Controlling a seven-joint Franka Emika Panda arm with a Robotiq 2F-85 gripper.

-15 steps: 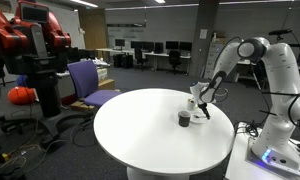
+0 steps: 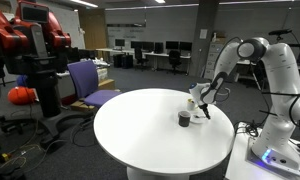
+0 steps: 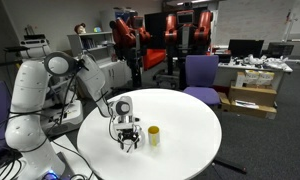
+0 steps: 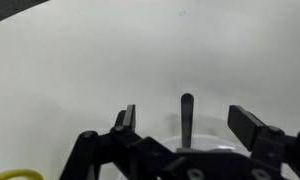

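Note:
My gripper is open, its two black fingers standing well apart in the wrist view. Between them shows a thin dark stick-like piece [image 4: 187, 112], perhaps a utensil handle, apart from both fingers. It lies over a pale round dish [image 4: 222, 142], mostly hidden behind the gripper body. A yellow rim [image 4: 18, 174] enters at the lower left. In exterior view 2 the gripper [image 3: 128, 143] is low over the white table, left of a yellow cup [image 3: 154, 136]. That cup stands behind a dark [image 2: 184, 118] one in exterior view 1.
The white oval table [image 2: 140, 128] is bare over most of its surface. A purple chair [image 2: 85, 78] stands beyond its edge. Cardboard boxes [image 3: 252, 94] and desks are farther off, clear of the arm.

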